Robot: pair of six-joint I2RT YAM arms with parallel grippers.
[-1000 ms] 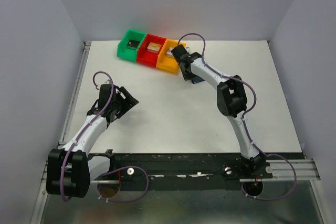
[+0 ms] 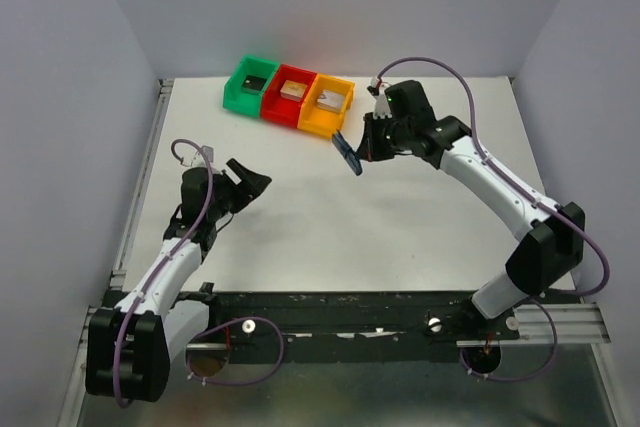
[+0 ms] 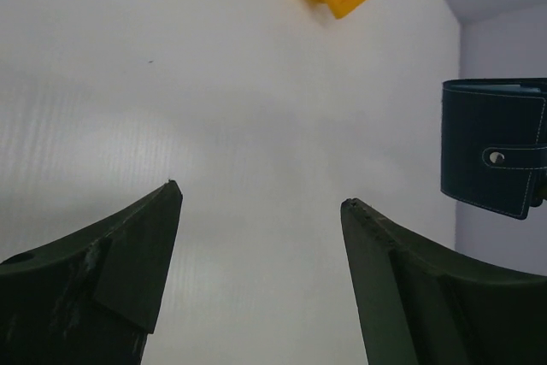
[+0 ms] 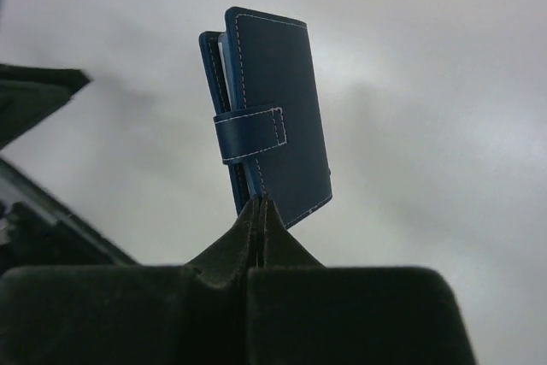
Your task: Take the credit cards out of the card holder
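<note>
A dark blue card holder (image 4: 278, 100) with light stitching and a snap strap hangs off the table, its lower edge at the tips of my right gripper, which is shut on it. A thin pale edge shows between its covers in the right wrist view. From above, the card holder (image 2: 347, 152) stands tilted, left of the right gripper (image 2: 363, 149). At the right edge of the left wrist view the card holder (image 3: 491, 147) shows its strap and snap. My left gripper is wide open with nothing between its fingers, some way left of the holder.
Green (image 2: 234, 97), red (image 2: 277, 110) and yellow (image 2: 318, 119) bins stand side by side at the back of the white table, each with a small item inside. The table's middle and front are bare.
My right gripper has come right and toward the front, lifting the card holder from beside the yellow bin and turning it. The left arm has shifted slightly to the right.
</note>
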